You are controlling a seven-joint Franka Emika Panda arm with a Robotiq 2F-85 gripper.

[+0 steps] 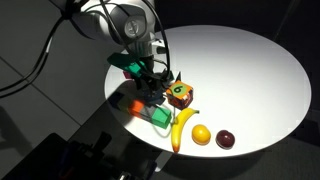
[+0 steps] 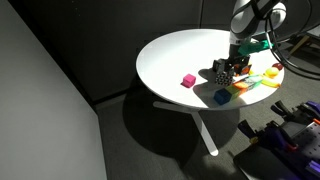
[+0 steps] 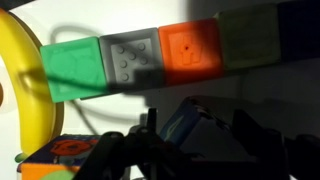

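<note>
In the wrist view my gripper has its dark fingers apart, reaching in from the bottom edge. A small block with a blue face and an orange edge [image 3: 183,122] shows between the fingertips; whether they touch it I cannot tell. Just beyond is a row of blocks: green [image 3: 73,70], grey [image 3: 131,60], orange [image 3: 190,50], olive [image 3: 250,38] and dark blue [image 3: 301,28]. In exterior view 1 the gripper [image 1: 152,97] is low over the white table, behind the green block [image 1: 162,117] and the orange block [image 1: 137,106].
A yellow banana [image 1: 182,128], an orange ball [image 1: 201,134] and a dark red ball [image 1: 225,139] lie near the front edge. A multicoloured cube [image 1: 180,95] stands close beside the gripper. A pink cube [image 2: 189,80] sits apart. The table's far side [image 1: 250,75] is clear.
</note>
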